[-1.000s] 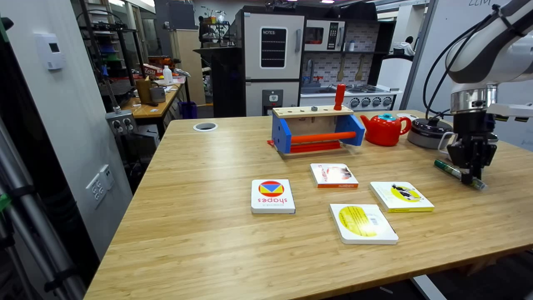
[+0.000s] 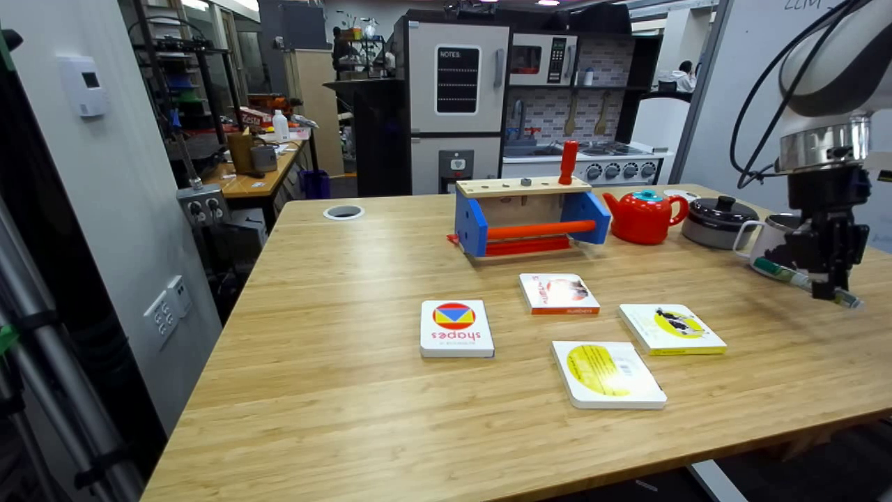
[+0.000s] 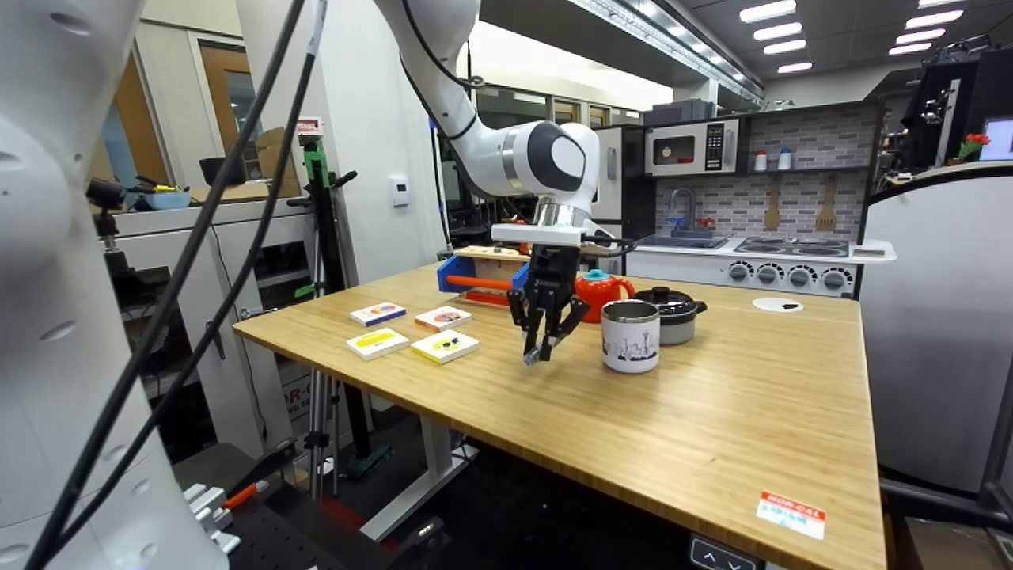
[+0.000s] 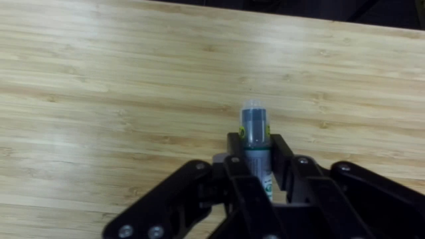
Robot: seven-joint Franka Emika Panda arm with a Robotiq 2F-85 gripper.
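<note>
A green and white marker [image 4: 259, 163] with a clear grey end is pinched between the two fingers of my gripper, which is shut on it. In exterior view 1 the marker [image 2: 780, 271] juts out on both sides of the gripper [image 2: 828, 288], its green end toward the mug. The white mug [image 3: 631, 338] stands upright, a short way right of the gripper [image 3: 537, 351] in exterior view 2. The marker appears held a little above the table, though the exact gap is hard to judge.
Several small board books, one a shapes book [image 2: 456, 328], lie on the mid table. Behind them is a toy workbench [image 2: 535, 219]. A red teapot [image 2: 642, 217] and a lidded pot [image 2: 717, 222] stand near the mug. The table front [image 3: 684, 446] is bare.
In exterior view 1 my gripper has moved rightward, carrying the marker with it. The books, teapot and workbench are unmoved.
</note>
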